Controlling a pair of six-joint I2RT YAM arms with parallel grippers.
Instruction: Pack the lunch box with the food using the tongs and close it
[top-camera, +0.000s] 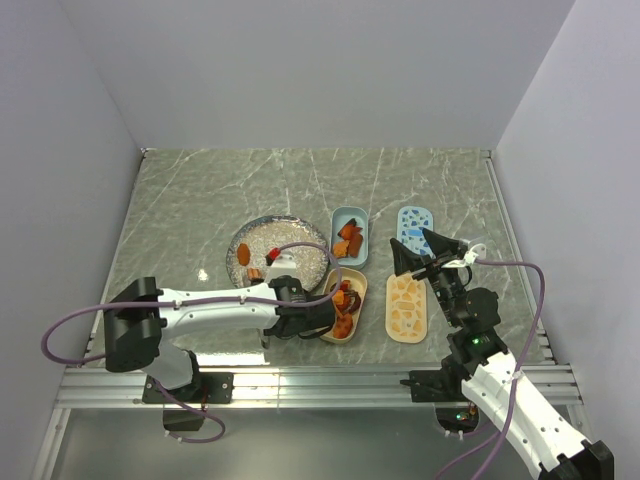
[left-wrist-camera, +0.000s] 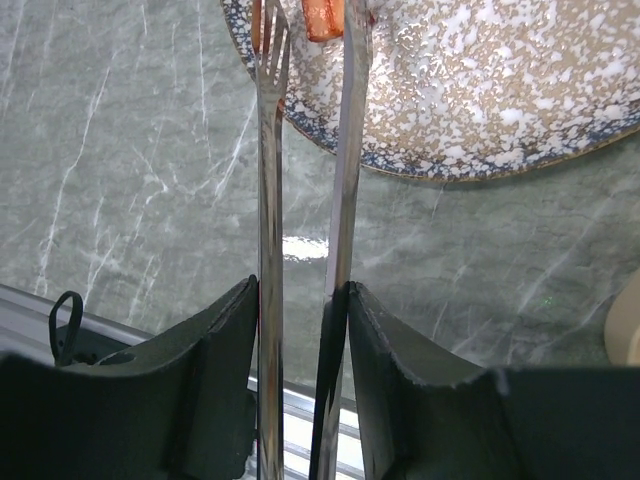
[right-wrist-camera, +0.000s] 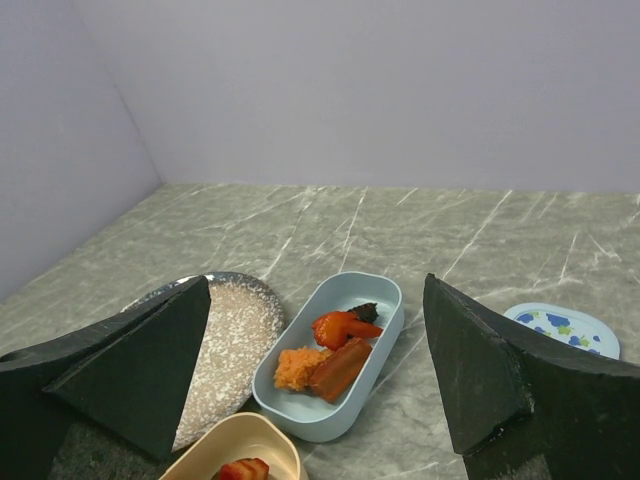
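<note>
My left gripper holds a pair of metal tongs, their tips over the round speckled plate (left-wrist-camera: 480, 90) near an orange food piece (left-wrist-camera: 322, 18). The cream box (top-camera: 354, 278) with food sits right of the plate; the blue box (right-wrist-camera: 362, 394) behind it holds several food pieces. My right gripper hangs open above the right side of the table, nothing visible between its fingers.
A blue patterned lid (top-camera: 414, 218) and a yellow patterned lid (top-camera: 405, 315) lie at the right. The marble table (top-camera: 190, 190) is clear at the back left; walls enclose it.
</note>
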